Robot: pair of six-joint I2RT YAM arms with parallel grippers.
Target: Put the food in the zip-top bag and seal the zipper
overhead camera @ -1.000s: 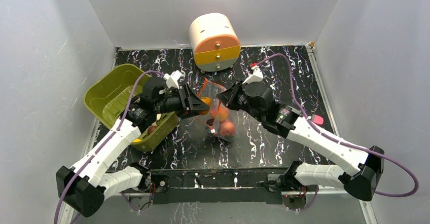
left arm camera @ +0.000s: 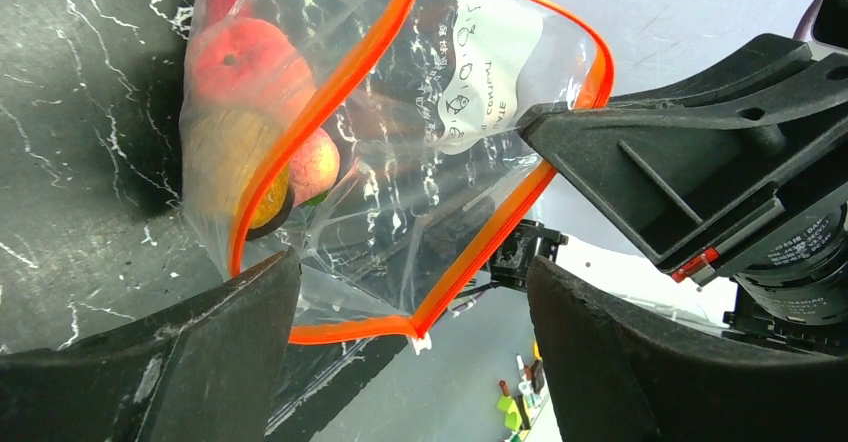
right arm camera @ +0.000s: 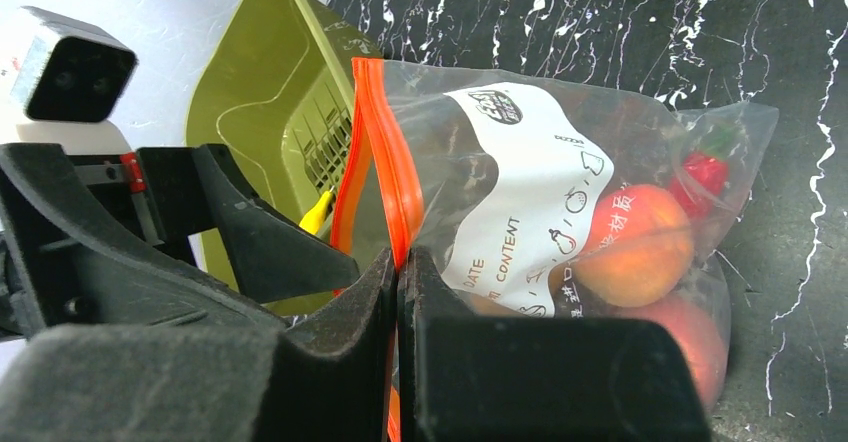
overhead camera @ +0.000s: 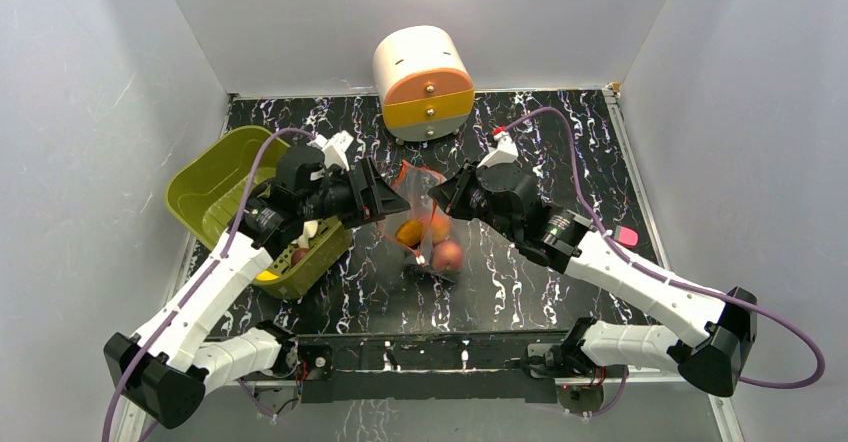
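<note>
The clear zip top bag [overhead camera: 420,184] with an orange rim [left arm camera: 375,37] stands with its mouth spread open. Inside lie a brown-and-yellow food piece [left arm camera: 225,152], peaches [right arm camera: 640,247] and a red strawberry-like piece [right arm camera: 700,177]. My left gripper [overhead camera: 395,196] is open at the mouth, nothing between its fingers. On the other side, my right gripper is shut on the bag's orange rim, holding that edge up. The lower pieces are partly hidden behind the white printed label [right arm camera: 530,182].
A green basket [overhead camera: 188,190] with a few food pieces stands at the left, partly under the left arm. A small drawer cabinet [overhead camera: 425,72] is at the back. A pink object [overhead camera: 626,236] lies at the right; the marble table [overhead camera: 520,292] is clear in front.
The brown-and-yellow food piece was at my left fingertips at the bag's mouth; now it lies lower, inside the bag, and the left gripper has let go. The right arm has stayed put.
</note>
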